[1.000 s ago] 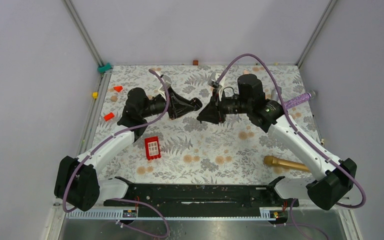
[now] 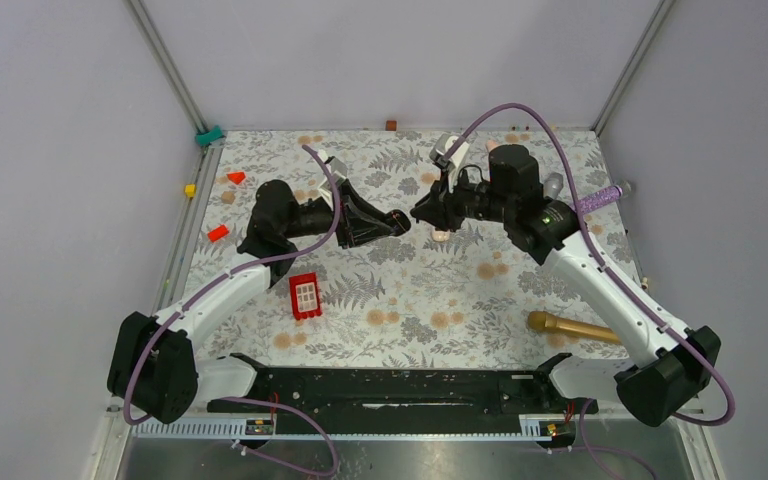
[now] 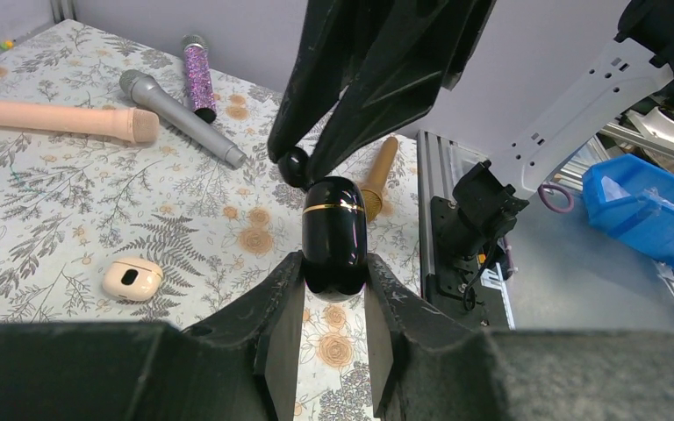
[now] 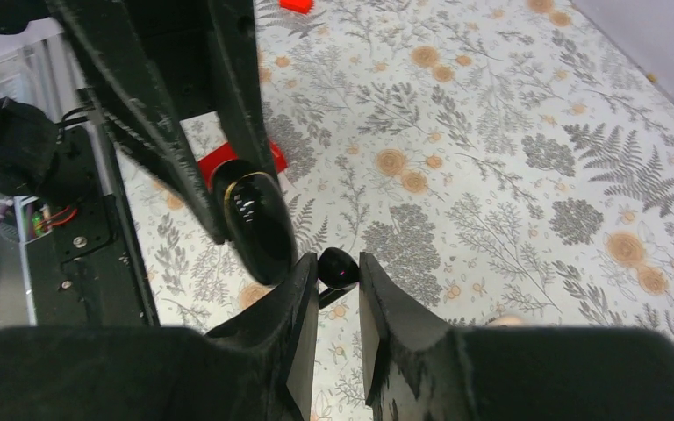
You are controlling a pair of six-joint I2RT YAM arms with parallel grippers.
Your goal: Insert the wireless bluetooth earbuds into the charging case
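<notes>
My left gripper (image 2: 384,226) is shut on the charging case (image 3: 334,232), a glossy black rounded body with a thin gold line. The right wrist view also shows this case (image 4: 261,226) between the left arm's dark fingers. Just across a small gap, my right gripper (image 2: 417,213) is shut on a small round black earbud (image 4: 338,267); a dark stem shows below it. From the left wrist, the earbud (image 3: 294,167) appears just above and left of the case, overlapping it slightly in the picture. Whether another earbud sits in the case cannot be made out.
A cream rounded object (image 3: 132,279) lies on the patterned table below. Several microphones, including a grey one (image 3: 182,118) and a gold one (image 2: 575,327), lie toward the right side. A red calculator-like block (image 2: 305,296) lies at front left. The middle front is clear.
The left gripper has shifted slightly right and forward.
</notes>
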